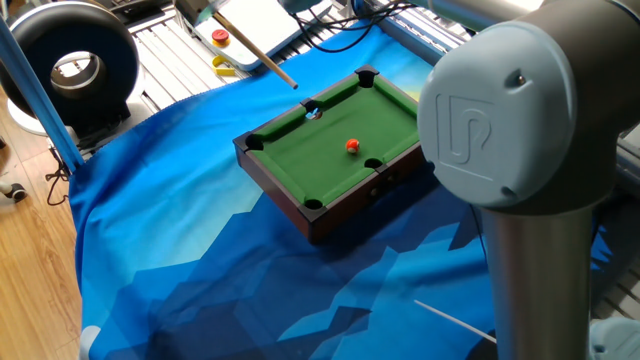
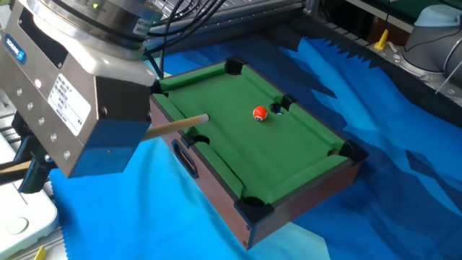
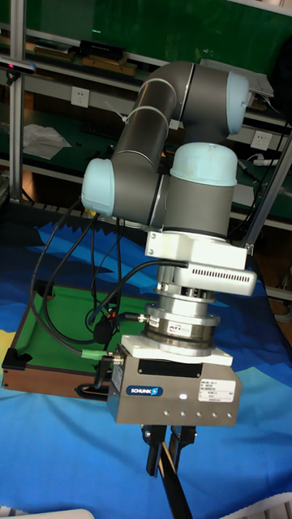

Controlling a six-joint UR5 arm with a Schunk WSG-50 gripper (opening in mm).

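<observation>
A wooden cue stick [image 1: 262,55] slants down toward the small pool table [image 1: 280,205], its tip short of the far-middle pocket in exterior view 1. In exterior view 2 the tip of the cue [image 2: 177,126] appears over the green felt, just inside the side rail. An orange-and-white ball [image 2: 260,113] rests on the green felt, close to the far side pocket. My gripper [image 3: 164,467] has its black fingers closed around the stick, which sticks out below them in exterior view 3. A small bluish-white patch shows at one side pocket [image 1: 313,112]; what it is I cannot tell.
Blue patterned cloth [image 1: 170,240] lies around the table, with clear room at its front. A red button [image 1: 220,37] and a yellow piece [image 1: 222,66] are at the back. Black cables [image 3: 65,250] hang beside the arm. A thin white rod [image 1: 455,317] lies at front right.
</observation>
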